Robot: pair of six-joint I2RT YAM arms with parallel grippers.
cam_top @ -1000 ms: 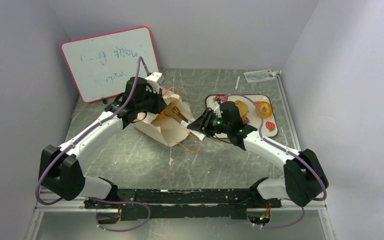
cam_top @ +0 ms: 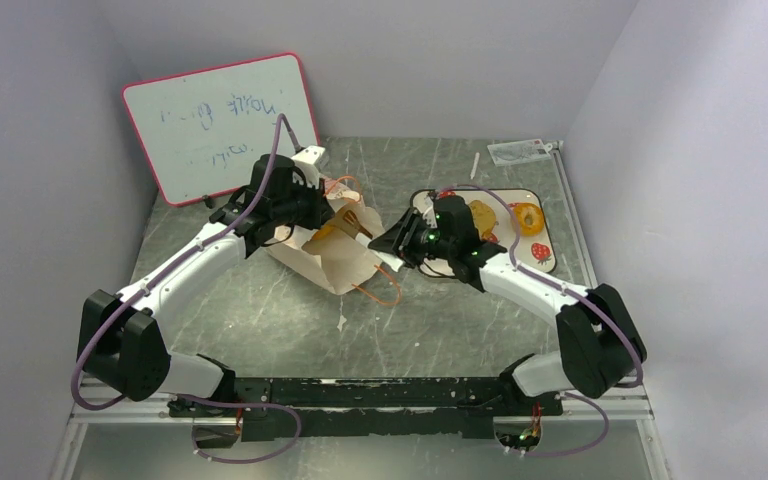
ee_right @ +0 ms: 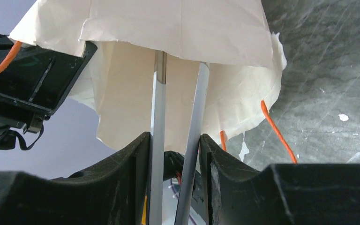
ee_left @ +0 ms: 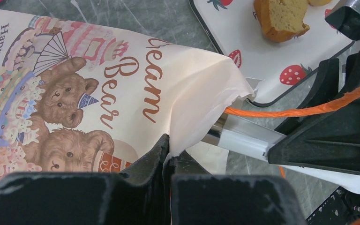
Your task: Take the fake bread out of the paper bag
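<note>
The paper bag (cam_top: 345,265) lies on its side, mouth facing right, with a bear print in the left wrist view. My left gripper is shut on the edge of its mouth. A yellow-orange fake bread (cam_top: 322,232) shows partly inside, in the top view. My right gripper, right of the mouth, is part open on the tongs (ee_right: 158,108), one finger against each metal arm. The tongs reach into the bag, their ends hidden behind the paper in the right wrist view. Whether they touch the bread I cannot tell.
Right of the bag, a strawberry-print tray (cam_top: 542,240) bears a brown bread piece (ee_left: 281,18) and an orange ring-shaped bread (cam_top: 528,219). An orange cord handle (cam_top: 388,300) loops out from the bag's mouth. A whiteboard (cam_top: 220,125) leans at the back left. The front table is clear.
My right gripper has shifted slightly left and toward the back, bringing the tongs a little further into the bag. The left arm and the bag look still.
</note>
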